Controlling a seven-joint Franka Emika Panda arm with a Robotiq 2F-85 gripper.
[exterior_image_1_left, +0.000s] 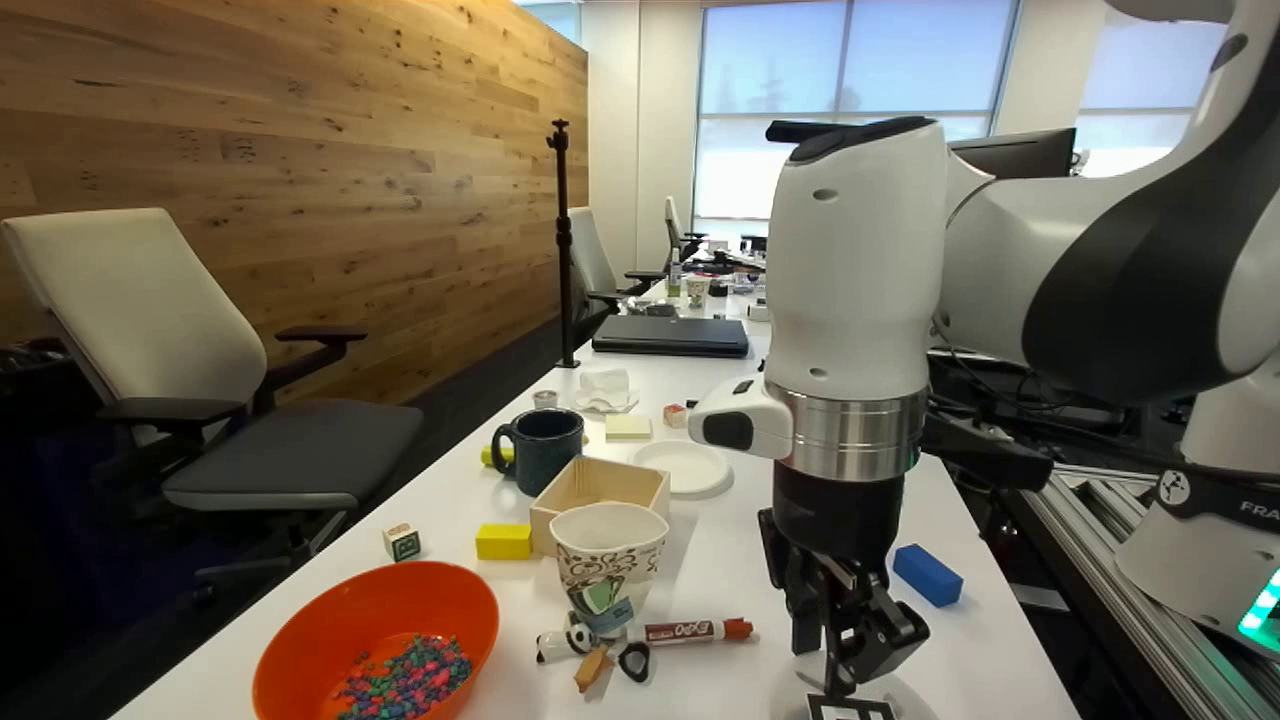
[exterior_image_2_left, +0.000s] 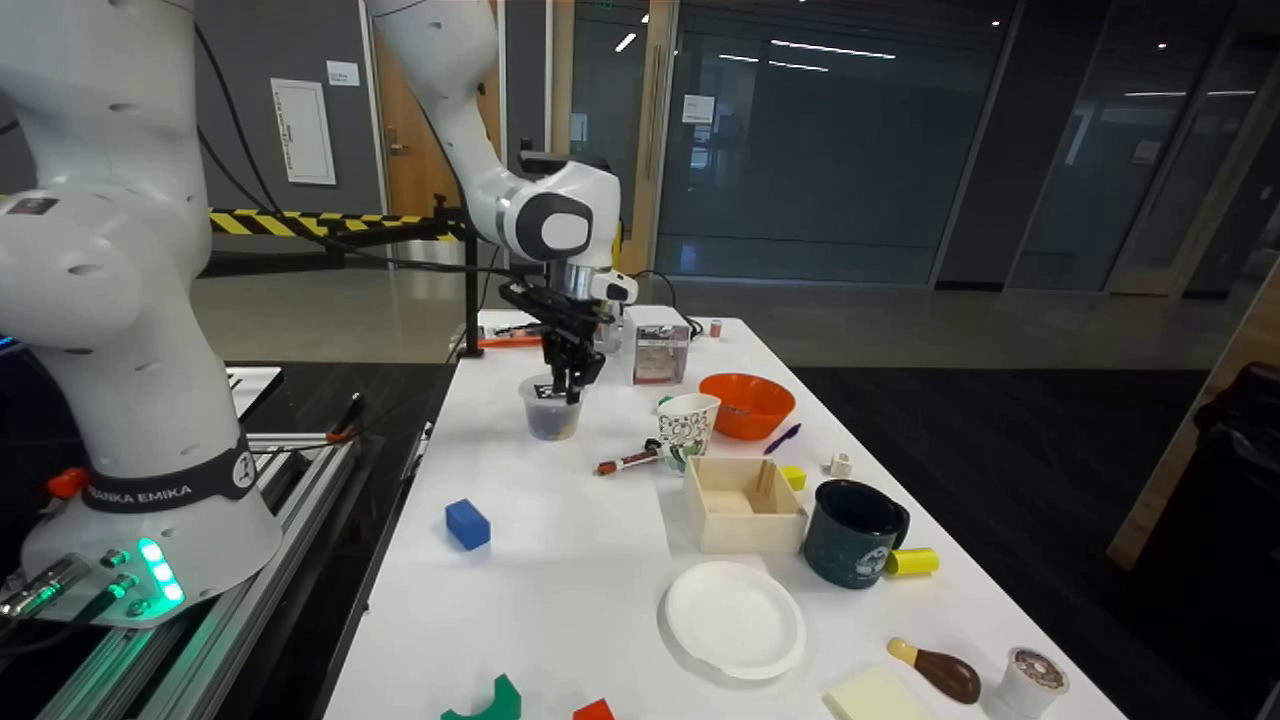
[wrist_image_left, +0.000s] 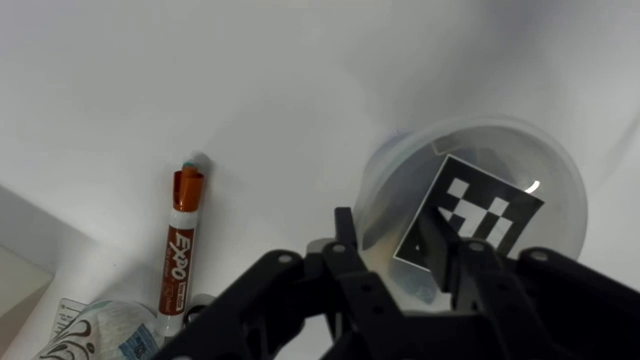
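A clear round container (exterior_image_2_left: 552, 416) stands on the white table, a black-and-white checkered tag (wrist_image_left: 474, 210) showing within its rim. Over it is my gripper, pointing down, its fingers part open. In the wrist view one finger (wrist_image_left: 345, 227) appears at the outer side of the container's near-left rim, and the other finger (wrist_image_left: 433, 240) overlaps the tag. The gap spans that stretch of rim; whether either finger touches it cannot be told. The container is mostly cut off in exterior view 1.
Beside the container lies an Expo marker (wrist_image_left: 178, 258), near a patterned paper cup (exterior_image_1_left: 609, 546). An orange bowl (exterior_image_1_left: 360, 612), a wooden box (exterior_image_2_left: 744, 528), a dark mug (exterior_image_2_left: 852, 540) and a white plate (exterior_image_2_left: 735, 618) stand farther off. A blue block (exterior_image_2_left: 468, 524) sits alone.
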